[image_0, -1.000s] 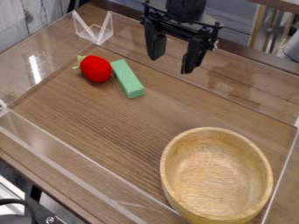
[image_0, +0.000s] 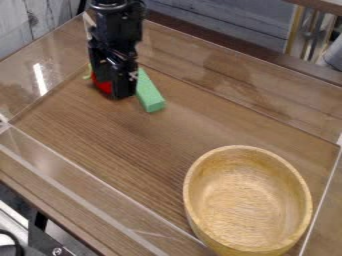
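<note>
My gripper (image_0: 115, 70), dark and open, is low at the upper left, right over a red round object (image_0: 104, 85) that it largely covers; whether its fingers touch it is unclear. A green block (image_0: 150, 92) lies just right of the gripper, with its top end partly behind it.
A large empty tan bowl (image_0: 247, 198) occupies the lower right of the wooden table. The middle and upper right of the table are clear. The table's edge runs along the left.
My gripper has moved from the upper right leftward and down onto the red object, now mostly hiding it. The green block and bowl look unmoved.
</note>
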